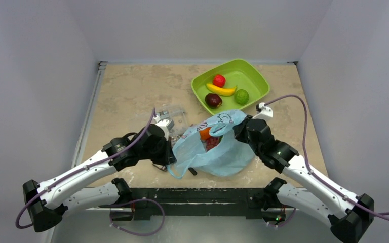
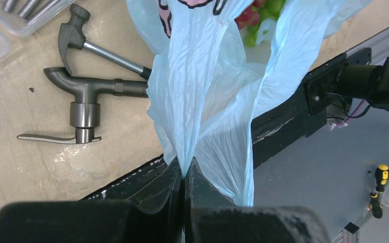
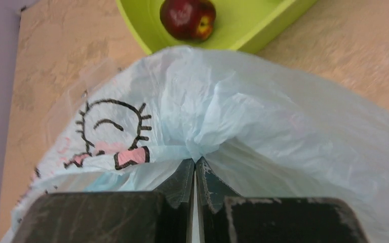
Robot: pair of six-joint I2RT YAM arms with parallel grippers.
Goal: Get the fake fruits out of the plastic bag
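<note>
A pale blue plastic bag is stretched between my two grippers above the table. My left gripper is shut on the bag's gathered handle film. My right gripper pinches the bag's upper edge, shut on the film beside a printed face. Through the bag's opening an orange fruit and red grapes show in the top view. Green grapes and red ones appear inside at the top of the left wrist view. Whatever lies deeper in the bag is hidden.
Behind the bag stands a green tray holding a red fruit, a banana, a dark apple and a green fruit. A hammer, a tap and a clear box lie left of the bag.
</note>
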